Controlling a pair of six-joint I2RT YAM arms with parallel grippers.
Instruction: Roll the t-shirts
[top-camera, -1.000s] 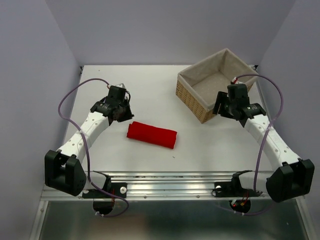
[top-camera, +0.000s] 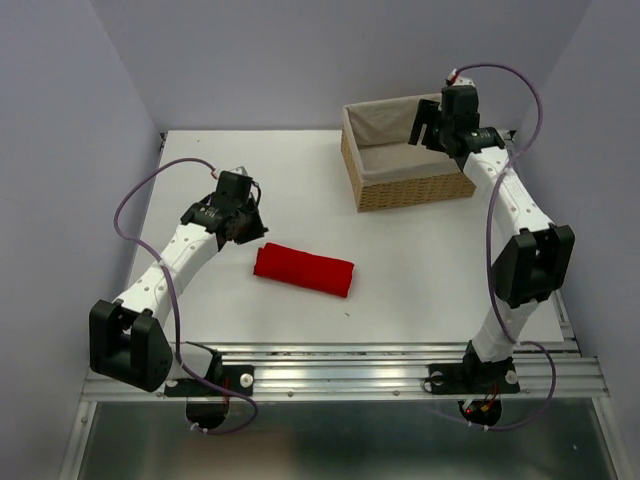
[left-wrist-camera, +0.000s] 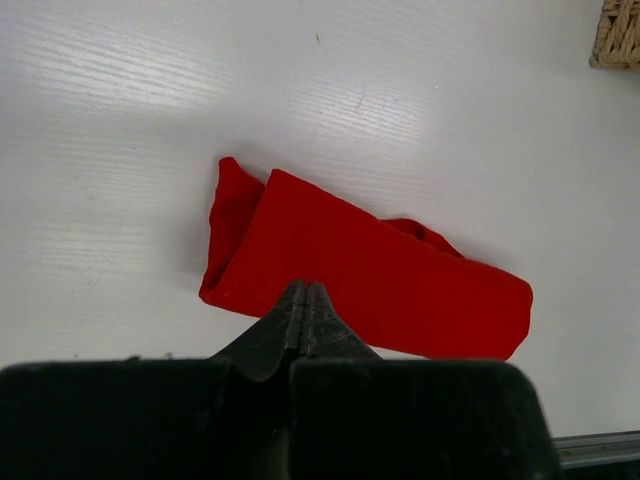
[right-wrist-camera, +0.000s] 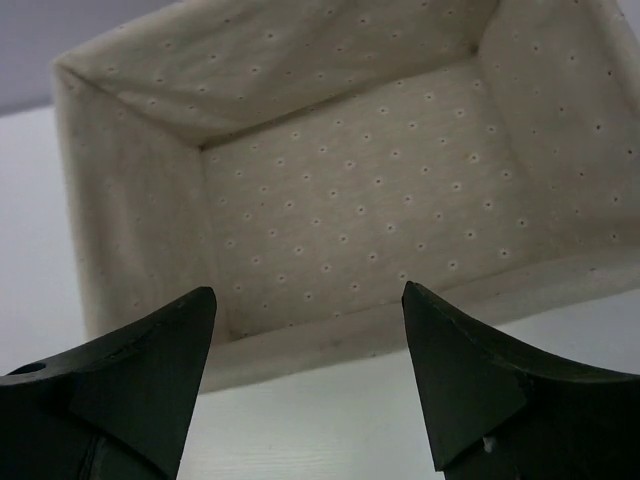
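Note:
A red t-shirt (top-camera: 304, 268), folded into a long band, lies on the white table at front centre; in the left wrist view its red cloth (left-wrist-camera: 370, 280) has folds along the far edge. My left gripper (top-camera: 256, 225) is above its left end, shut with nothing visible between its fingers. My right gripper (top-camera: 425, 122) is raised over the lined wicker basket (top-camera: 400, 197) at the back right; in the right wrist view its fingers are spread apart over the empty basket liner (right-wrist-camera: 350, 200).
The left and centre back of the table (top-camera: 250, 165) are clear, as is the front right. Walls enclose the table at the back and sides, and a metal rail runs along the front edge.
The basket has turned to lie squarer at the back right. My right arm has swung up to over the basket. The left arm and red t-shirt are unchanged.

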